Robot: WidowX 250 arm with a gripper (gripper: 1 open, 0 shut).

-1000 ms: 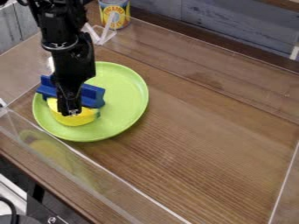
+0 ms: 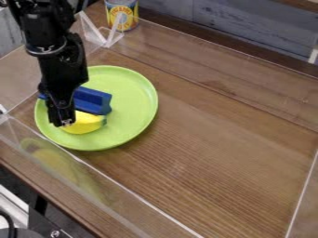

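Observation:
A green plate [image 2: 130, 116] sits on the wooden counter at the left. On it lie a blue block [image 2: 95, 100] and a yellow object [image 2: 85, 125], the latter in front of the block and partly behind the gripper. My black gripper [image 2: 62, 118] hangs over the left half of the plate, its tips down by the yellow object and the blue block. The fingertips are dark and overlap these things, so what lies between them is hard to see.
A can [image 2: 122, 14] stands at the back near white plastic pieces. A clear barrier runs along the front left. The right of the counter [image 2: 230, 139] is bare.
My gripper has shifted slightly around the left of the plate. The plate and the things on it look nearly unchanged.

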